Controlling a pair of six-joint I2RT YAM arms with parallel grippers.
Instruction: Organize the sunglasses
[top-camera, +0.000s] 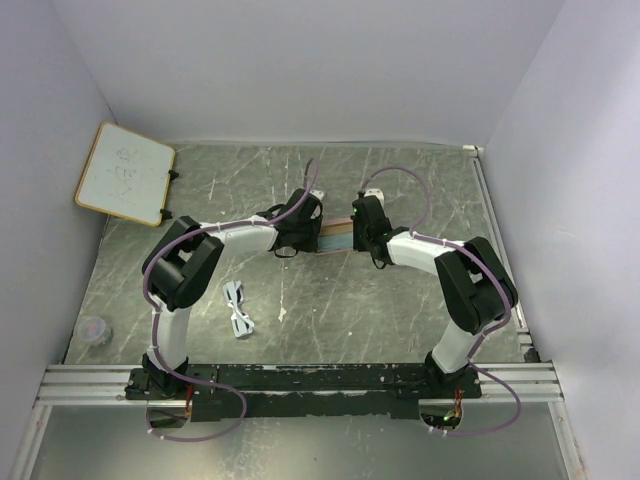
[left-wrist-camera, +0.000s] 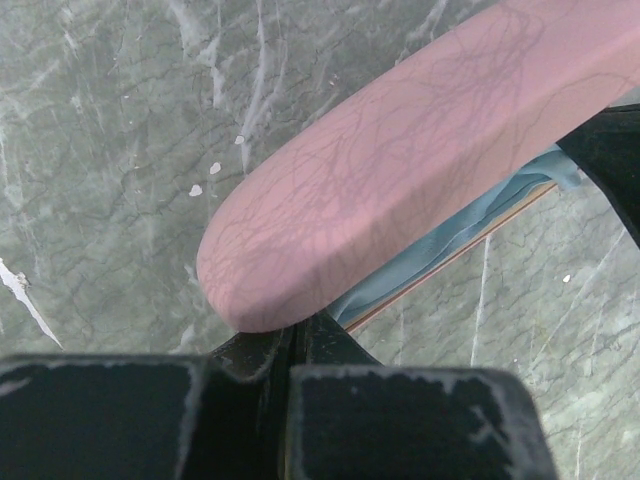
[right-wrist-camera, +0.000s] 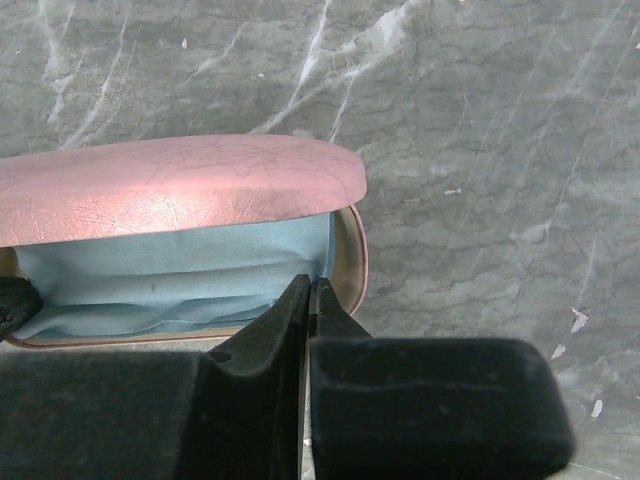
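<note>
A pink glasses case (right-wrist-camera: 180, 185) lies on the table with its lid raised, a light-blue cloth (right-wrist-camera: 170, 280) spread inside along its length. At the case's left end, my left gripper is shut with its tips down by the lid; what lies between them is hidden. My right gripper is shut, its tips touching the cloth's right edge inside the right end of the case. Nothing but possibly the thin cloth could be between them. No sunglasses show in these views; the arms and lid cover part of the case.
A white object with a narrow middle (top-camera: 238, 308) lies left of centre on the table. A small whiteboard (top-camera: 127, 174) leans at the back left, and a clear round container (top-camera: 94, 330) stands near the left edge. The table's front middle is free.
</note>
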